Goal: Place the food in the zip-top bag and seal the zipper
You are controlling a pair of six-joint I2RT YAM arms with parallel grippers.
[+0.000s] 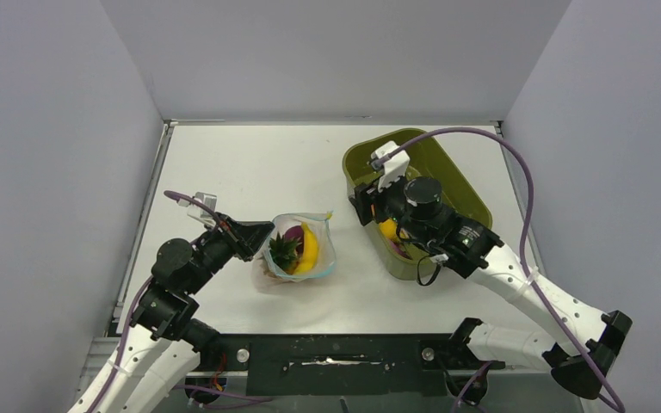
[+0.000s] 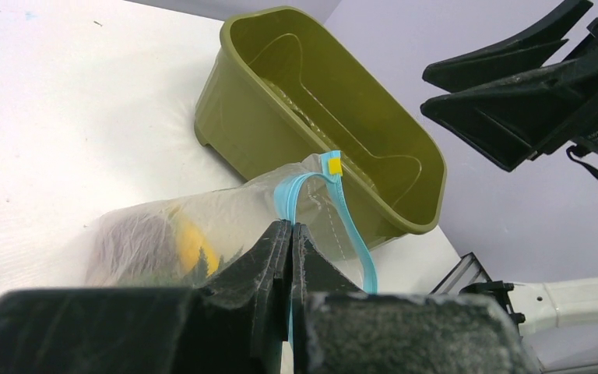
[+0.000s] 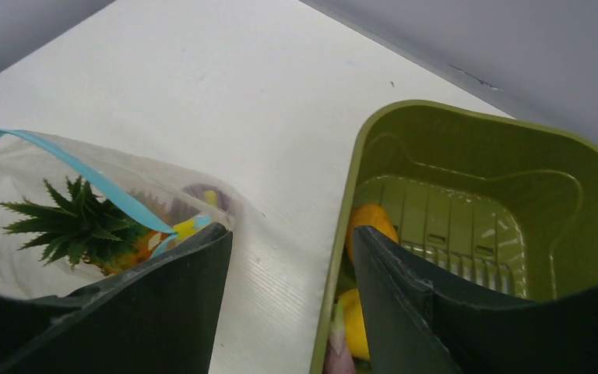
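The clear zip top bag (image 1: pixel 330 249) with its blue zipper rim sits open on the table. Inside lie a yellow banana (image 1: pixel 310 247), a spiky-leaved pineapple (image 1: pixel 283 252) and a purple food item (image 1: pixel 293 233). My left gripper is shut on the bag's rim. The right gripper is open, nothing between its fingers, over the left edge of the green bin (image 1: pixel 468 194). Down in that bin an orange food item (image 3: pixel 374 224), a yellow one (image 3: pixel 353 323) and a pinkish one (image 3: pixel 341 354) lie along the near-left wall, partly covered by my finger.
White table (image 1: pixel 232 172) is bare behind the bag, and a narrow strip separates bag and bin. Grey walls (image 1: pixel 336 60) close off the back and both sides. A yellow zipper tab (image 2: pixel 335 166) sticks up at one corner of the bag.
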